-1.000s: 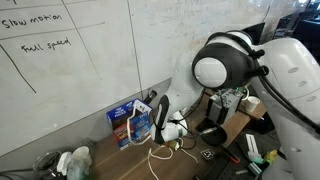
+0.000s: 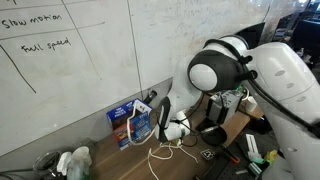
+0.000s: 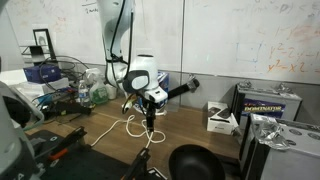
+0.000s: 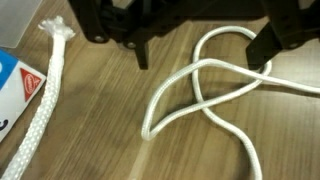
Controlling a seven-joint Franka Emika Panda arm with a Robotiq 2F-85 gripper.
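A white rope (image 4: 196,90) lies in a loose, crossing loop on the wooden table, below my open gripper. The dark fingers stand wide apart at the top of the wrist view, with nothing held between them; the rope passes beneath the right finger (image 4: 286,40). A frayed end of white rope (image 4: 42,115) shows at the left of that view. In exterior view 2 the rope (image 3: 116,124) spreads over the table around the spot under the arm. Exterior view 1 shows part of the rope (image 2: 158,156), the fingers being hard to make out there.
A black pan (image 3: 196,161) sits at the table's front, right of the rope. Behind it are a small white box (image 3: 222,119) and a blue box (image 3: 258,104) near the whiteboard. A silver appliance (image 3: 278,150) stands farther right. Some bare table separates the rope from the boxes.
The upper part of the arm has shifted slightly to the left in exterior view 1. Rope and boxes look unmoved.
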